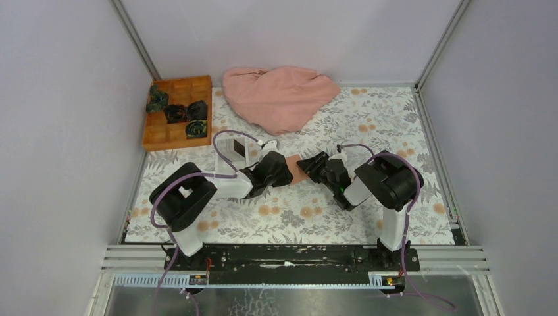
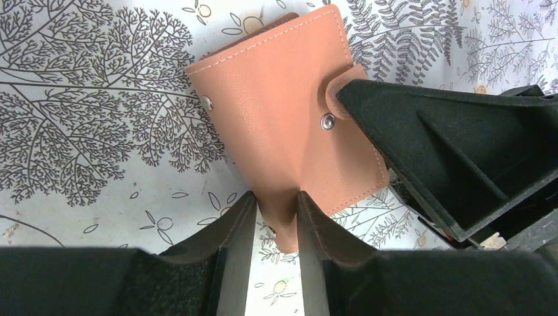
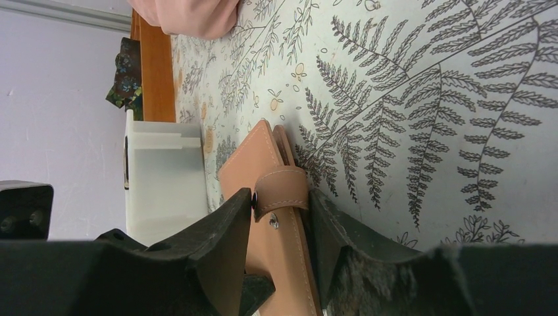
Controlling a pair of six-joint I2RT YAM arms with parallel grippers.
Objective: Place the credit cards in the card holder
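Observation:
A salmon-pink leather card holder with white stitching lies on the table between my two grippers. My left gripper is shut on its narrow lower end, pinching the leather. At the opposite edge, my right gripper is open, its fingers on either side of the snap strap. The strap stands bent over the holder's edge, its metal snap uncovered in the left wrist view. From above, both arms largely cover the holder. No credit card can be made out clearly.
Just left of the holder stands a white box with a dark patch. A wooden tray with dark bundles is at the back left, beside a pink cloth. The table's right side is clear.

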